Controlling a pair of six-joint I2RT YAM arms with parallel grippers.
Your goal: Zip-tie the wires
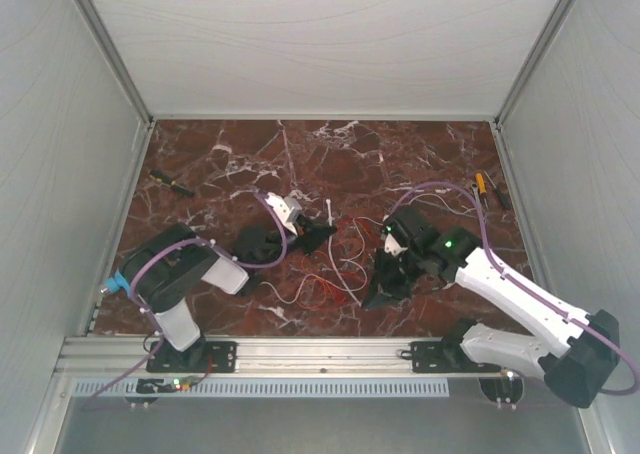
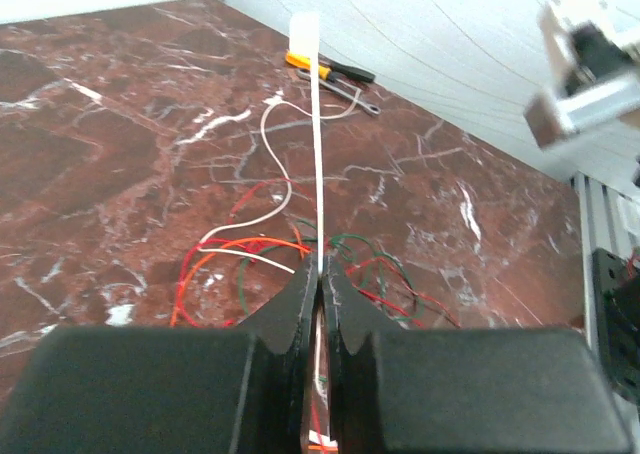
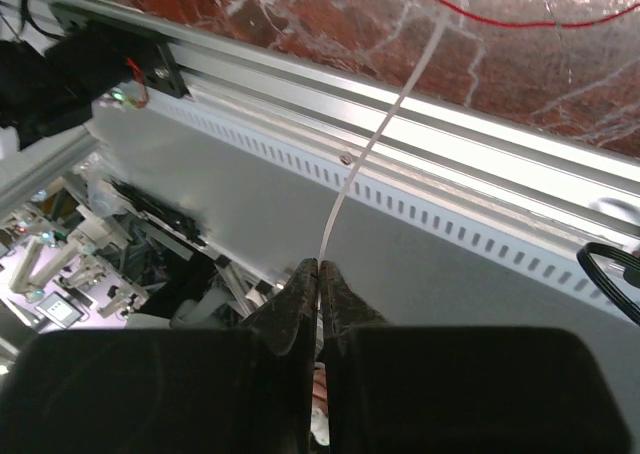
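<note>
A long white zip tie (image 2: 318,144) runs between my grippers. My left gripper (image 1: 328,231) is shut on it near its head, which stands up above the fingers in the left wrist view (image 2: 320,284). My right gripper (image 1: 367,302) is shut on the tie's other end, near the table's front edge; in the right wrist view (image 3: 320,269) the strap (image 3: 380,124) rises from between the fingertips. The red, green, orange and white wires (image 2: 240,259) lie loosely tangled on the marble table under and around the tie.
An orange-handled tool and pliers (image 1: 481,189) lie at the back right, a screwdriver (image 1: 172,182) at the back left. The table's back middle is clear. The front rail (image 3: 460,139) lies below my right gripper.
</note>
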